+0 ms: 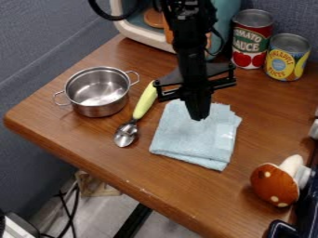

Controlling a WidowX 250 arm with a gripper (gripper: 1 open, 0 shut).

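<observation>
My black gripper (194,100) hangs over the upper part of a folded light blue cloth (192,142), its fingertips low near the cloth; whether they are apart or closed, and whether they touch it, I cannot tell. Left of the cloth lies a spoon with a yellow handle (144,103), its metal bowl toward the front. A steel pot (97,93) with two handles stands at the left of the wooden table.
A tomato sauce can (250,42) and a yellow can (285,60) stand at the back right, beside a teal and white appliance (128,23). A brown-and-white mushroom (276,186) sits at the front right. The table's front-left (69,130) is clear.
</observation>
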